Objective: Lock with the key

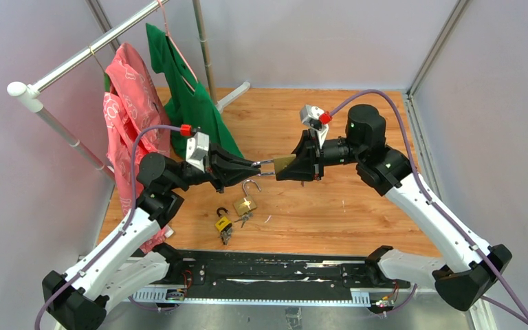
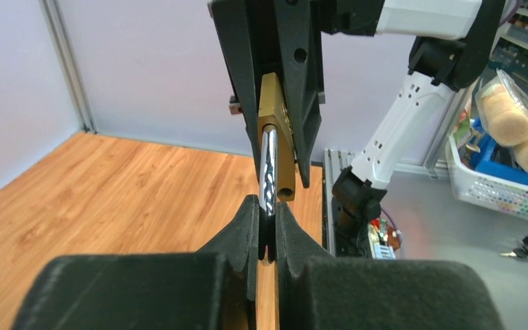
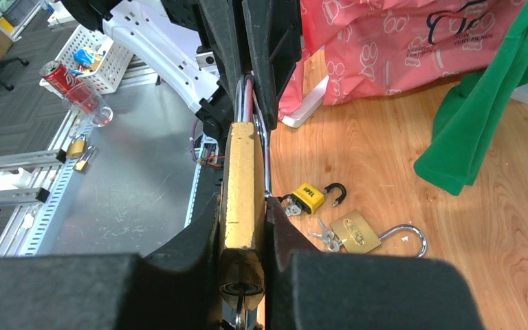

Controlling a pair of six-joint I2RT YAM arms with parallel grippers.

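A brass padlock (image 1: 283,163) is held in the air between the two grippers, its body in the fingers of my right gripper, its silver shackle (image 2: 269,165) in those of my left gripper. In the right wrist view the brass body (image 3: 244,179) points lengthwise along the fingers, with a silver piece at its near end, partly hidden by the fingers. The two grippers face each other tip to tip.
Below lie a brass padlock (image 1: 245,205) with open shackle and keys (image 3: 326,234), and a yellow padlock (image 1: 223,223) with keys. A pink bag (image 1: 127,110) and green cloth (image 1: 199,124) hang at left. The wooden board is clear at right.
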